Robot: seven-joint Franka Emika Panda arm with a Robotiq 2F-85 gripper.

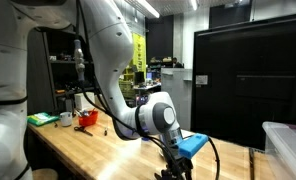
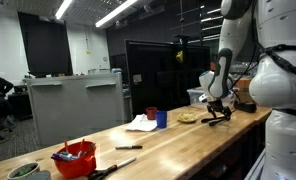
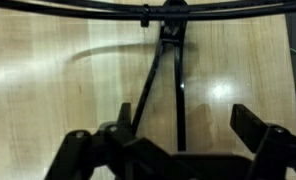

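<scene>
My gripper stands open low over the wooden table at its far end, as the second exterior view shows. Below it lies a black two-legged tool point(image 3: 179, 88), perhaps tongs, its two thin legs spreading from a joined end. In the wrist view the legs run into the space between the open fingers; whether they touch the fingers cannot be told. The gripper point(image 2: 226, 116) is small and dark in the second exterior view, and the arm hides much of it in the first.
A yellowish bowl point(image 2: 188, 117), a blue cup point(image 2: 161, 119) and a white cloth point(image 2: 141, 123) sit farther along the table. A red container point(image 2: 75, 159) with tools and a black-handled knife point(image 2: 112, 168) lie near its other end. Mid-table has free room.
</scene>
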